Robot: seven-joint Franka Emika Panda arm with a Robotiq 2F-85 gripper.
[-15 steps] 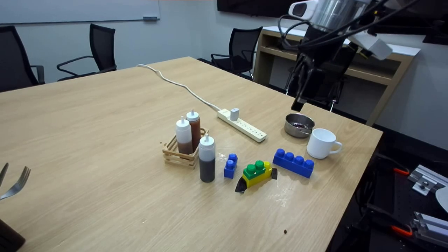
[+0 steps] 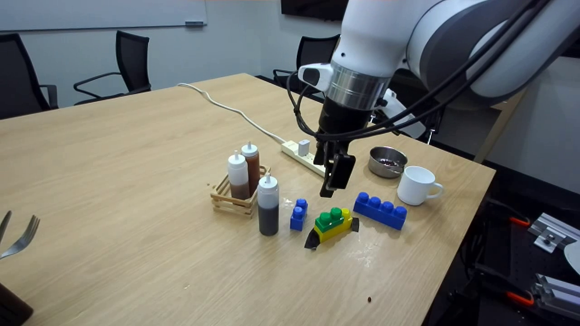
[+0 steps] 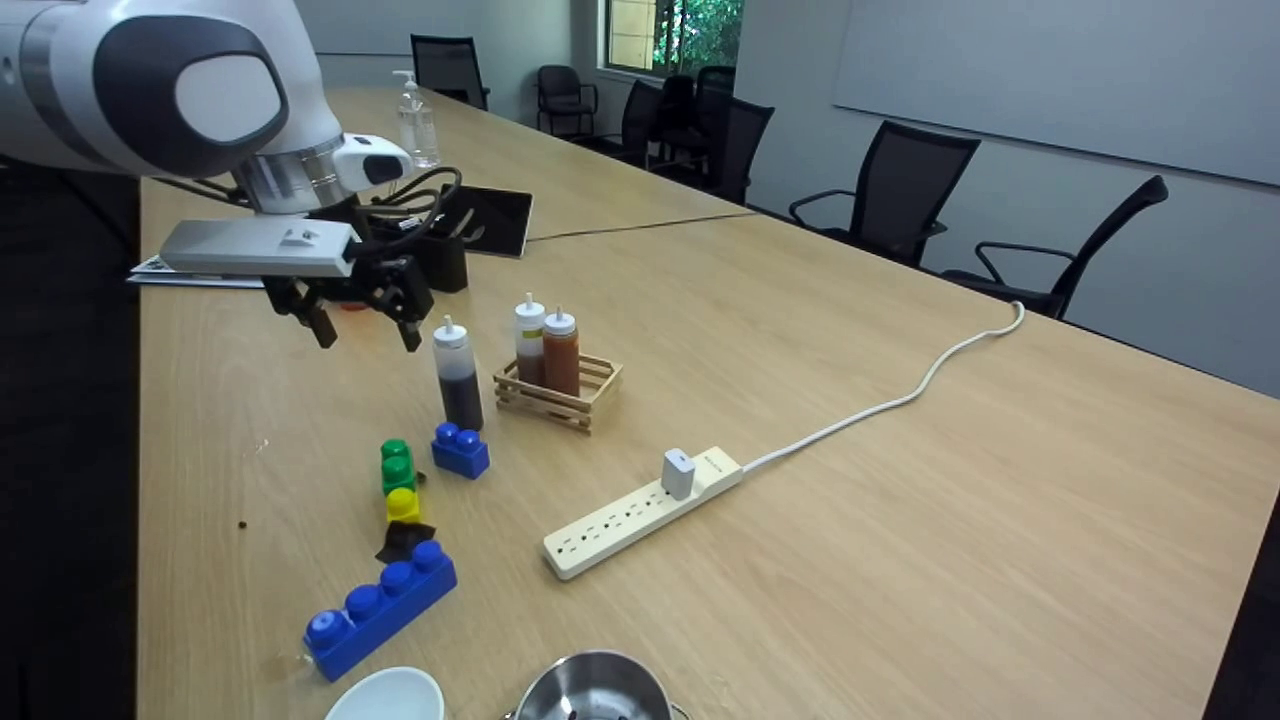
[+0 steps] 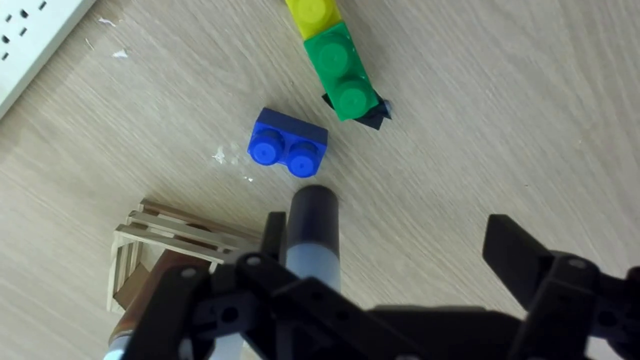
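My gripper (image 3: 367, 341) is open above the table, with nothing held between its fingers. In the wrist view a small blue two-stud block (image 4: 288, 144) lies ahead of the fingers, apart from them. Beside it is a green block (image 4: 340, 69) on a yellow block (image 4: 313, 13), with black tape at its ends on the table. The dark-sauce bottle (image 2: 268, 209) stands upright outside the wooden crate; in the wrist view my left finger partly covers it. Farther right in exterior view 1 lies a long blue block (image 2: 379, 211).
The wooden crate (image 2: 232, 203) holds a brown-sauce bottle (image 2: 251, 165) and a whitish bottle (image 2: 239, 176). A power strip (image 3: 642, 516), white mug (image 2: 416, 185) and metal bowl (image 2: 387, 163) surround the blocks. The near table area in exterior view 1 is mostly clear.
The arm has moved left in exterior view 1 and lower, from above the metal bowl to near the power strip and blocks. The table objects have stayed put.
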